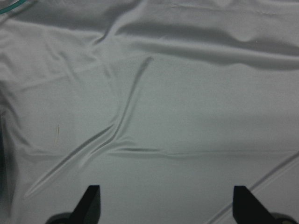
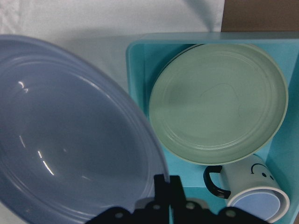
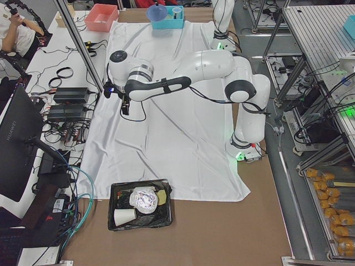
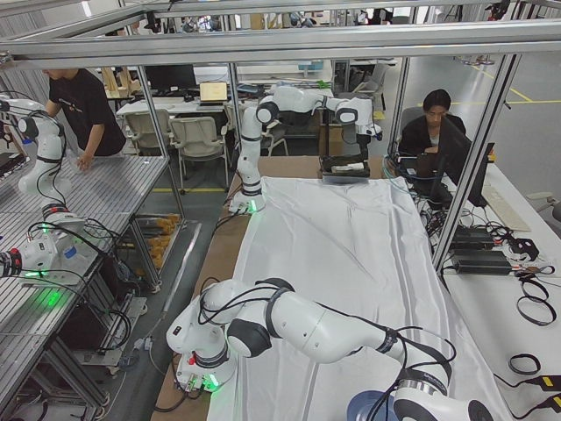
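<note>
A blue plate [image 2: 70, 135] fills the left of the right wrist view, its rim held by my right gripper, shut on it. Beside it is a light blue bin [image 2: 140, 60] holding stacked green plates [image 2: 217, 102] and a white mug [image 2: 243, 179] with a smiley face, on its side or tilted. My left gripper stands open over bare white cloth, nothing seen between its fingers.
A black-lined bin [image 3: 115, 205] with a foil item and a white cup stands at the cloth's near end in the left camera view. A pink bin [image 3: 100, 16] sits at the back left. The cloth's middle is largely clear.
</note>
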